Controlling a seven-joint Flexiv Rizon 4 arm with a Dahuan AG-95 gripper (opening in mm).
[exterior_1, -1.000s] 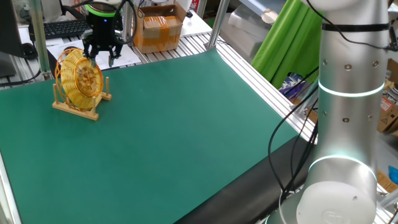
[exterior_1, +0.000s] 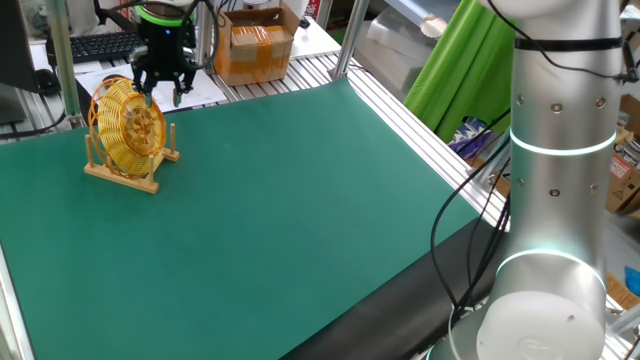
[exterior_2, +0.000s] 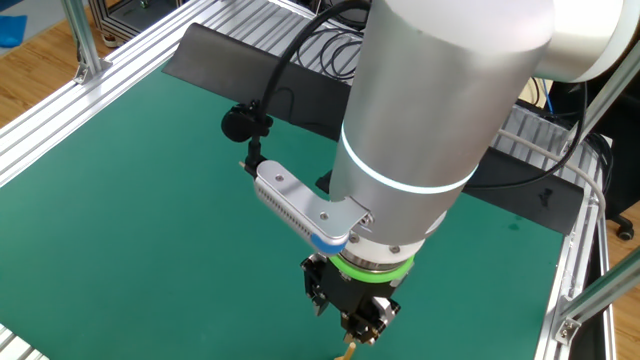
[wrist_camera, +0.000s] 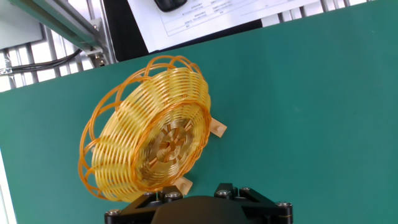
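Note:
A yellow woven basket with an orange looped rim stands on edge in a wooden rack at the far left of the green table. My gripper hangs just above and beside the basket's upper right side, fingers apart, nothing seen between them. From the wrist, the basket leans with its round base facing the gripper side. Only bits of the rack show past it there. In exterior view 2 the gripper points down near the bottom edge, where the basket is out of frame.
Bare green table surface spreads to the right of the rack. Beyond the far edge are papers, a keyboard and a cardboard box. A metal post rises behind the basket.

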